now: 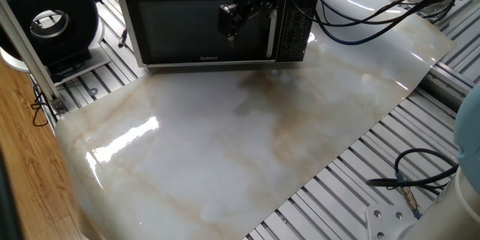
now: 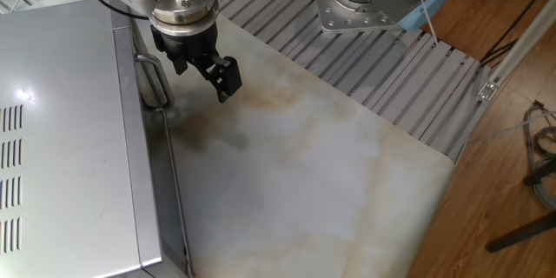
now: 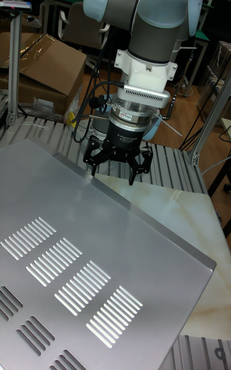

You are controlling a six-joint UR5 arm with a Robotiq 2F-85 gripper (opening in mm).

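Note:
A silver microwave (image 1: 214,26) with a dark glass door stands at the back of the table, its door looking closed. Its upright handle (image 1: 271,36) is beside the control panel; from the second exterior view, the handle (image 2: 157,82) juts out from the front. My black gripper (image 2: 202,82) hangs in front of the door near the handle, fingers spread and nothing seen between them. In the third exterior view the gripper (image 3: 115,170) shows beyond the microwave's top edge, with its fingers (image 3: 143,161) wide apart. Whether one finger touches the handle cannot be told.
A marbled sheet (image 1: 202,150) covers the table in front of the microwave and is bare. Black cables (image 1: 375,19) loop right of the arm. To the left is a round black device (image 1: 49,22). Slatted metal (image 1: 337,187) borders the sheet.

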